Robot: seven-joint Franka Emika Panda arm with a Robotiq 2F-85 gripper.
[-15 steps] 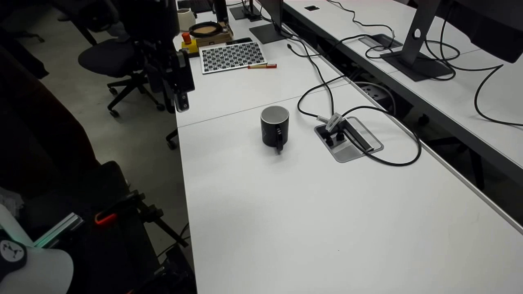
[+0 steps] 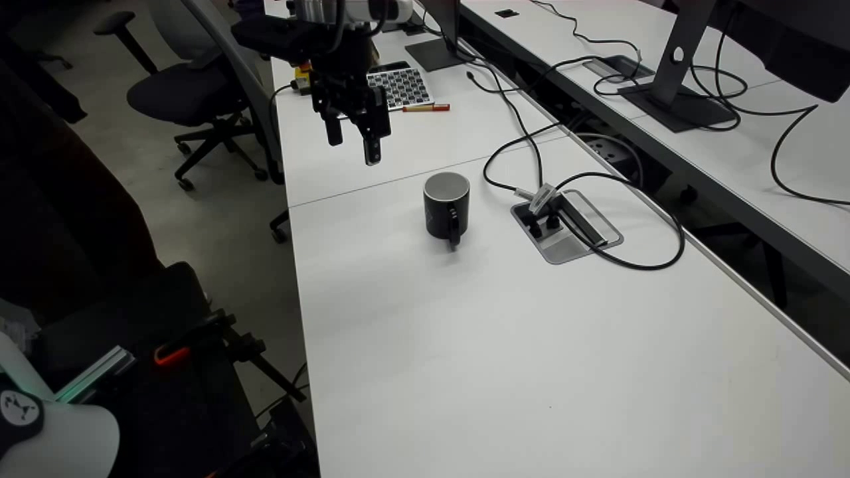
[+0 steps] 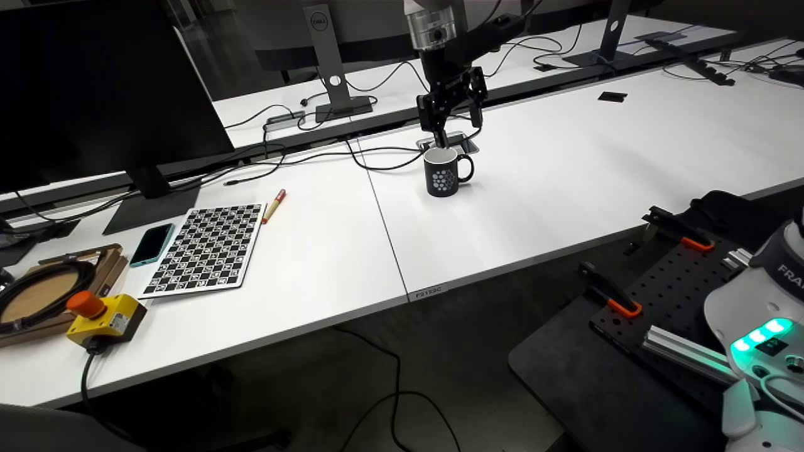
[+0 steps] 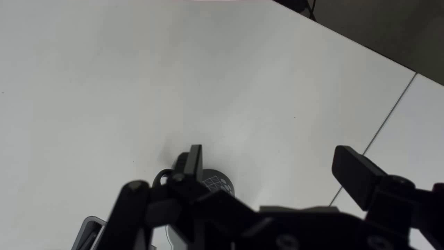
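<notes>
A black mug (image 2: 436, 216) with a white inside stands upright on the white table, its handle toward the viewer in exterior view 1. In exterior view 2 the mug (image 3: 441, 177) shows a pattern of pale dots, with the handle at its right. My gripper (image 2: 350, 147) is open, with nothing between its fingers, in the air above the table and apart from the mug. Exterior view 2 has the gripper (image 3: 460, 134) just above and behind the mug in the picture. Low in the wrist view, the mug (image 4: 218, 180) is partly hidden behind the left finger of the open gripper.
A socket box (image 2: 564, 231) with black cables is set into the table near the mug. A checkered board (image 3: 207, 248), a red-and-yellow pen (image 3: 274, 206), a phone (image 3: 152, 245) and an emergency stop button (image 3: 108, 316) lie farther along. Much table surface is bare.
My gripper has moved right and slightly up in exterior view 1, from near the table's left edge to over the tabletop, now covering part of the board. The mug has not moved.
</notes>
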